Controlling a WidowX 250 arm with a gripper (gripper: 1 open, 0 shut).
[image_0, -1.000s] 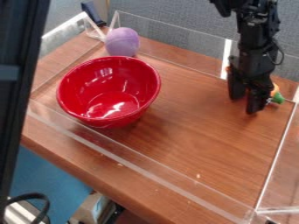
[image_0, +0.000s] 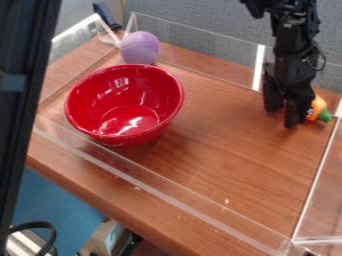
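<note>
At the right of the wooden table, the black gripper (image_0: 287, 100) reaches down from the top of the view, low over the table. Just right of it lies an orange object with a green end (image_0: 315, 110), partly hidden behind the gripper. The dark fingers overlap, so whether they are open or closed on anything is unclear.
A red bowl (image_0: 124, 100) sits on the left of the table, with a purple ball (image_0: 139, 47) behind it. Clear plastic walls edge the table. The middle and front of the surface are clear.
The gripper has shifted slightly right over the last second, and more of the orange object shows to its right.
</note>
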